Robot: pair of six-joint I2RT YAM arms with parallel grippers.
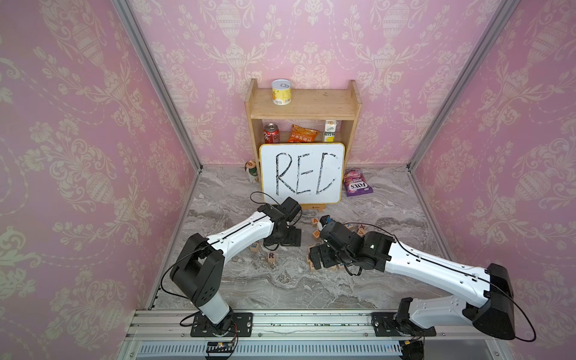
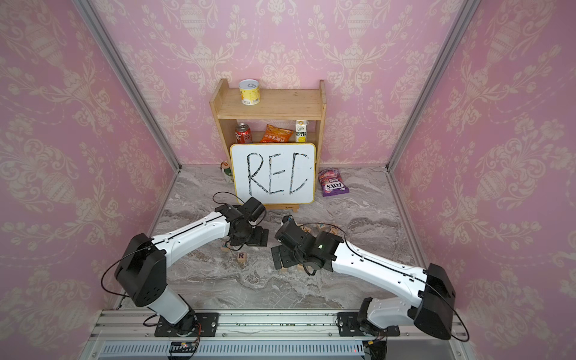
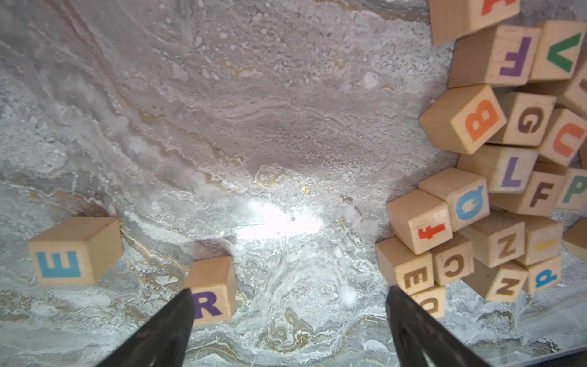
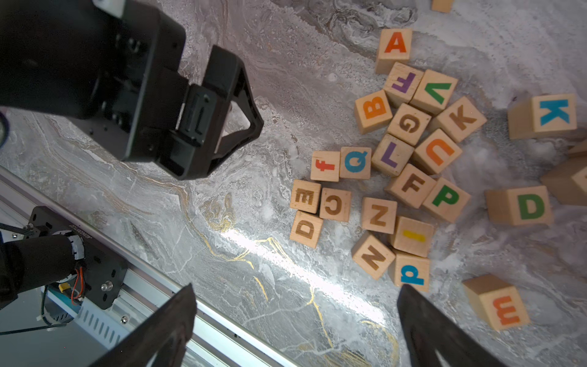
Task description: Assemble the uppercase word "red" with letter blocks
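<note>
On the left of the table, apart from the pile, stand a purple R block [image 3: 212,292] and, to its left, a blue E block [image 3: 76,252]. Over the bare marble just beyond them hangs my left gripper, its fingers apart with nothing between them. My right gripper is open and empty above the near side of the block pile. Under it the right wrist view shows a brown D block [image 4: 305,228] at the pile's near left corner and a green D block [image 4: 519,206] on the right. The whiteboard [image 1: 303,174] reads RED.
Several other letter blocks, such as the orange B block [image 4: 373,111], crowd the middle right. A shelf [image 1: 303,108] stands behind the whiteboard, and a purple snack bag [image 1: 358,182] lies right of it. Bare marble surrounds the R and E blocks.
</note>
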